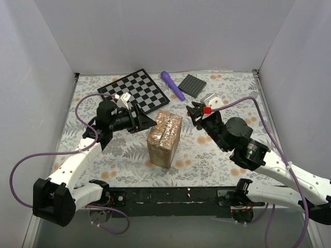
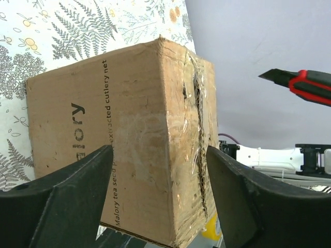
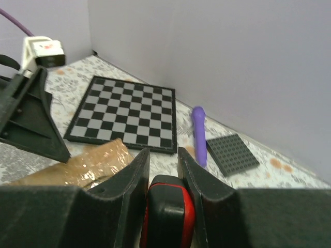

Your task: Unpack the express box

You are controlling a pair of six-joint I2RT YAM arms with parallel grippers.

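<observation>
The brown cardboard box (image 1: pixel 164 135) stands upright near the table's middle, its taped top facing up. In the left wrist view, a dark slit (image 2: pixel 200 116) runs along the tape of the box. At the box's left upper side, my left gripper (image 1: pixel 146 120) is open, its fingers (image 2: pixel 72 199) apart with nothing visibly gripped; whether they touch the cardboard cannot be told. My right gripper is up in the air right of the box, shut on a red and black utility knife (image 3: pixel 168 212). The knife's dark blade (image 2: pixel 274 77) shows in the left wrist view.
Behind the box lie a checkered board (image 1: pixel 135 92), a purple microphone-like stick (image 1: pixel 172 86) and a dark grey square pad (image 1: pixel 192 85). A yellow item (image 2: pixel 211 227) shows past the box. Table space at front left (image 1: pixel 121 165) is clear.
</observation>
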